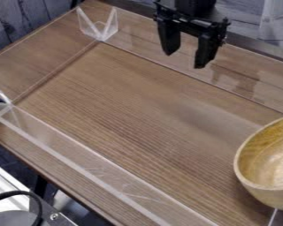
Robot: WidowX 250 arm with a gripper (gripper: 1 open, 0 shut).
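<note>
My black gripper (187, 51) hangs over the back middle of the wooden work surface, its two dark fingers pointing down and standing apart, with nothing visible between them. A round tan bowl (262, 169) sits at the right front, partly cut off by the frame's edge.
The wooden surface (120, 124) is clear in the middle and left. Clear plastic walls and corner pieces (98, 32) line its edges. A grey object (14, 216) with a dark cable is at the lower left corner, outside the surface.
</note>
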